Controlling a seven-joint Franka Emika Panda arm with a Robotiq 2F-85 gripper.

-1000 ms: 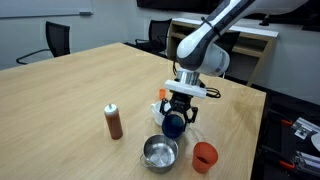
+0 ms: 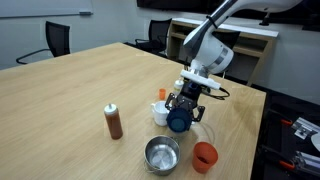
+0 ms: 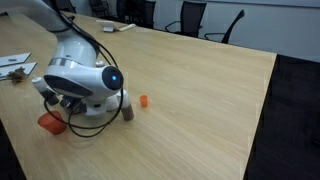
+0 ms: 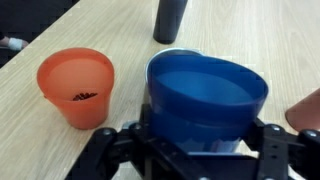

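A dark blue cup (image 2: 180, 120) hangs tilted just below my gripper (image 2: 185, 103), beside the far rim of the silver bowl (image 2: 162, 155). In the wrist view the blue cup (image 4: 205, 95) fills the space ahead of my gripper and covers most of the bowl behind it. The fingers stand open, with the cup between or just in front of them; contact is hard to make out. A red-orange cup (image 4: 78, 85) stands to the left there, with small dark bits inside. In the second exterior view the arm hides the blue cup.
A white mug (image 2: 160, 113) stands close by the gripper. Farther off are a brown bottle with a pale cap (image 2: 113, 122) and a small orange item (image 2: 162, 94). A dark cylinder (image 4: 170, 20) rises beyond the bowl. The table's left part (image 2: 50, 120) is clear.
The gripper and blue cup have moved up and to the right, away from the silver bowl, in exterior view 1. More of the bowl's rim shows now. The other objects look unmoved.
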